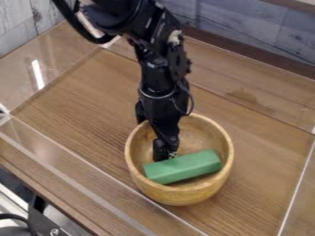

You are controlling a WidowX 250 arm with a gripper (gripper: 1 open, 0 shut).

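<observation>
A wooden bowl (215, 134) stands on the table with a green block (181, 169) lying in its lower part. My black gripper (157, 144) reaches down into the back left of the bowl, just behind the block. Its fingers are dark and overlap in view, so whether they are open or shut, or hold anything, I cannot tell.
Bare wooden table (74, 111) surrounds the bowl, with free room to the left and right. A raised grey edge runs along the back right, and dark cables lie past the table's front left corner.
</observation>
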